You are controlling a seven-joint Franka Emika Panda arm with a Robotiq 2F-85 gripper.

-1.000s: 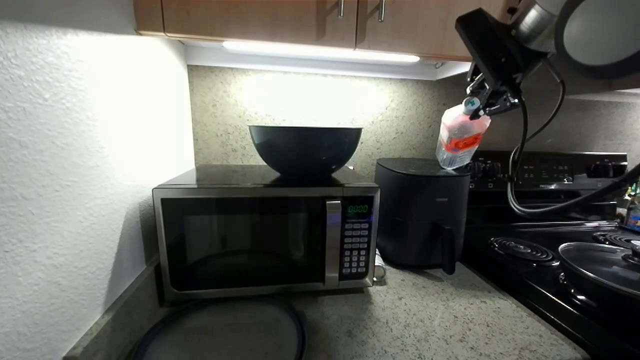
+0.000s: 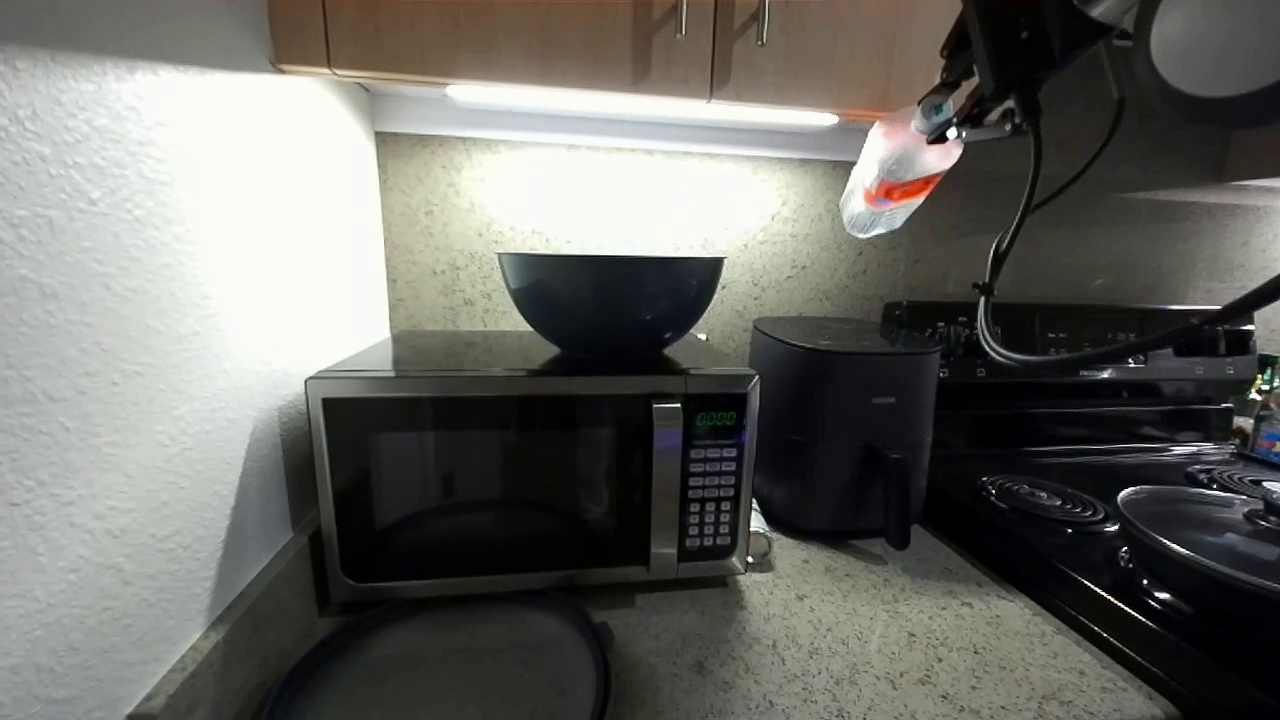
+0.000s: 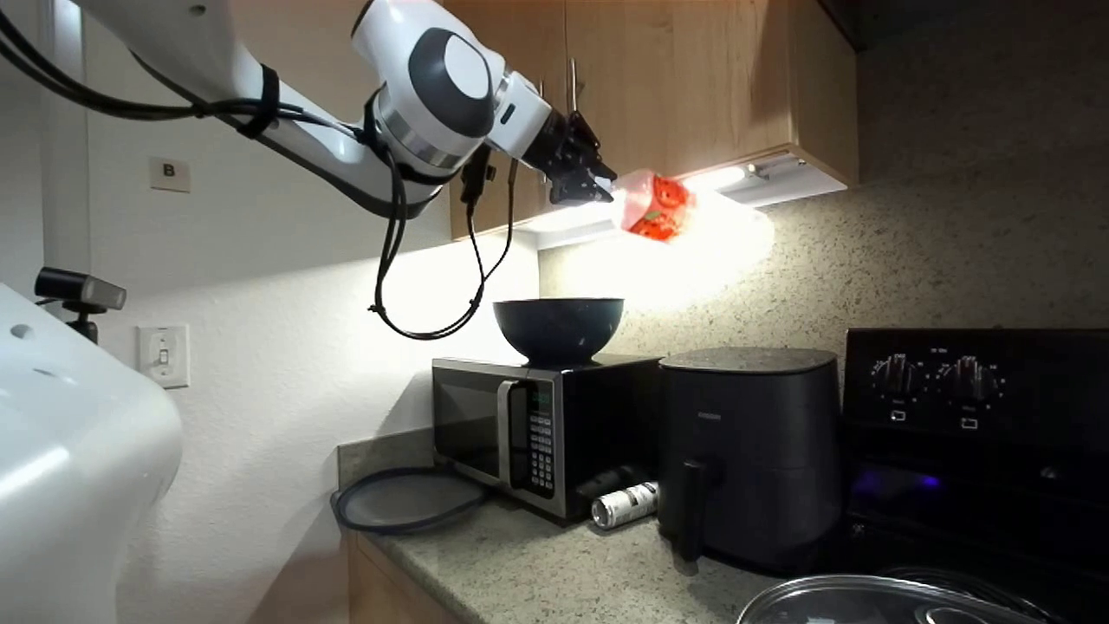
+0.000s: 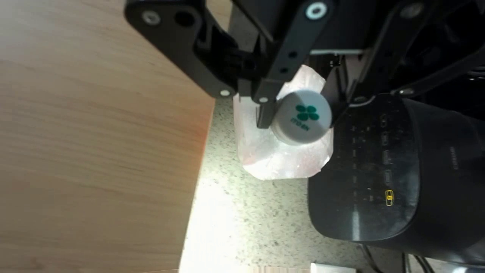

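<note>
A clear plastic bottle (image 2: 890,174) with a red-orange label hangs tilted in the air, its base pointing down and to the left in exterior view 1. My gripper (image 2: 948,120) is shut on it at the neck, just under the white cap. From the wrist, the cap (image 4: 303,117) with its green clover mark shows between the two fingers, and the bottle's shoulders spread out below. In exterior view 2 the bottle (image 3: 655,206) glows in front of the cabinet light, beyond my gripper (image 3: 605,187).
Wooden cabinets (image 2: 516,42) hang close beside the bottle. Below stand a black air fryer (image 2: 846,426) and a microwave (image 2: 528,480) with a dark bowl (image 2: 612,300) on top. A stove (image 2: 1080,528) with a lidded pan is at the right; a can (image 3: 625,504) lies by the microwave.
The bottle and gripper have risen higher above the air fryer's top. The bottle is tilted more than before.
</note>
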